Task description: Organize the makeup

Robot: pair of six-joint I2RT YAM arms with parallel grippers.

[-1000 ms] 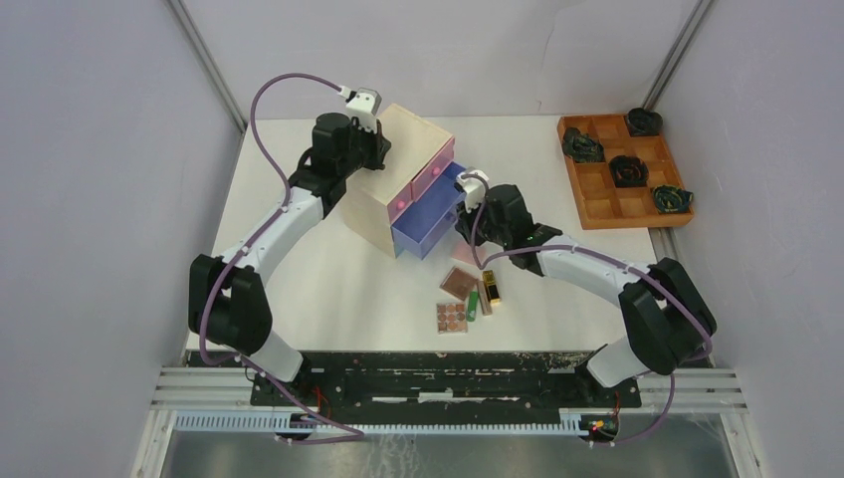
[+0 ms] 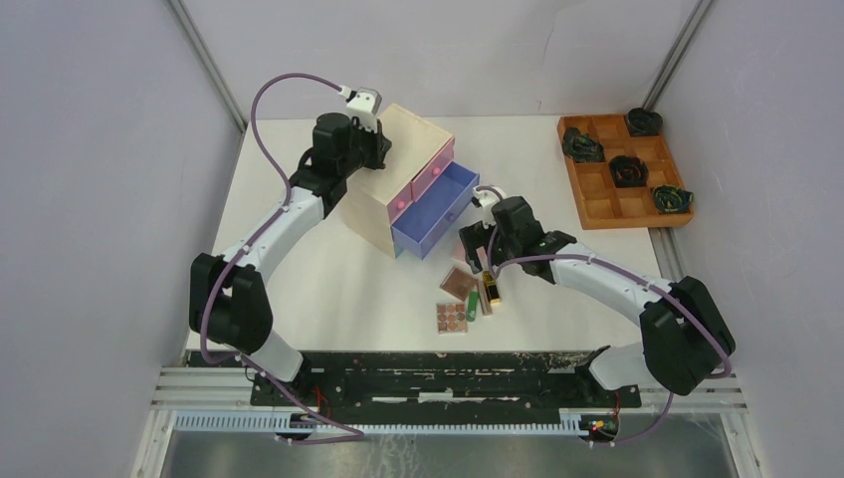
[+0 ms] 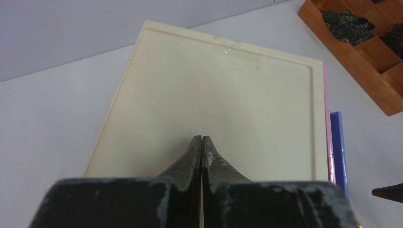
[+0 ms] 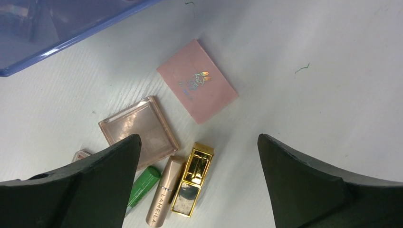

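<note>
My left gripper is shut at the cream top of the small drawer cabinet; whether anything sits between its fingertips cannot be seen. The cabinet's blue drawer stands pulled out below pink drawers. My right gripper is open above the makeup: a pink square compact, a clear-lidded brown compact, a gold lipstick, a beige LAMEILA tube and a green tube. A palette lies nearest the front.
A wooden compartment organizer with dark crumpled items stands at the back right. The table is clear left of the makeup and at its front right. Walls border the sides and back.
My right gripper has moved from the blue drawer toward the front right, over the makeup, and now shows opened. The left arm has not moved.
</note>
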